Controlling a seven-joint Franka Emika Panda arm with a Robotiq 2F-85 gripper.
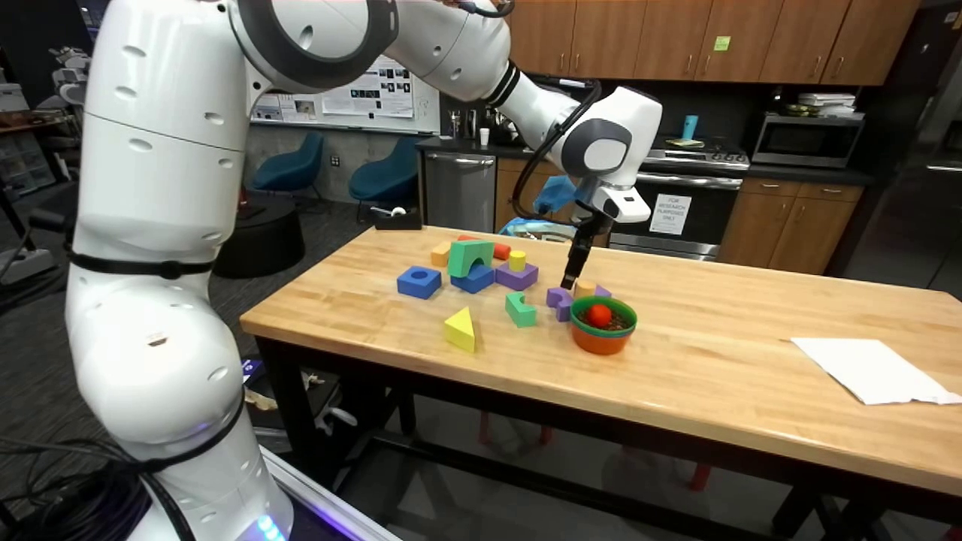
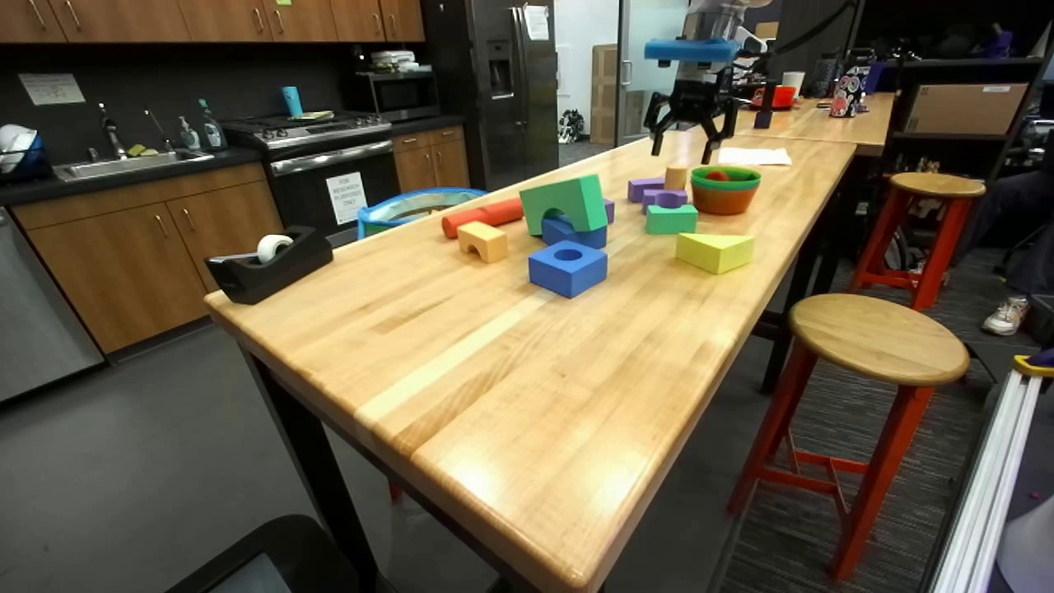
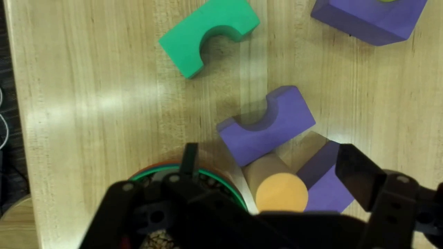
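Observation:
My gripper is open, its black fingers wide apart and nothing between them. It hangs above the table beside a bowl with a green rim point(image 1: 629, 323) and orange base. In the wrist view the left finger covers part of that bowl; a red ball point(image 1: 599, 315) lies in it on brown bits. Below the fingers stand an orange cylinder point(image 3: 282, 193) and a purple block point(image 3: 330, 193), partly behind the right finger. A purple arch point(image 3: 270, 128) lies against the cylinder, and a green arch point(image 3: 199, 37) lies farther off.
Blue blocks point(image 2: 568, 268), a large green arch point(image 2: 583, 198), a purple block with a yellow cylinder point(image 1: 516, 261) and a red cylinder point(image 2: 484, 217) cluster nearby. A yellow wedge point(image 1: 461, 330) sits near the front edge. White paper point(image 1: 870, 368) lies right; the table between is clear.

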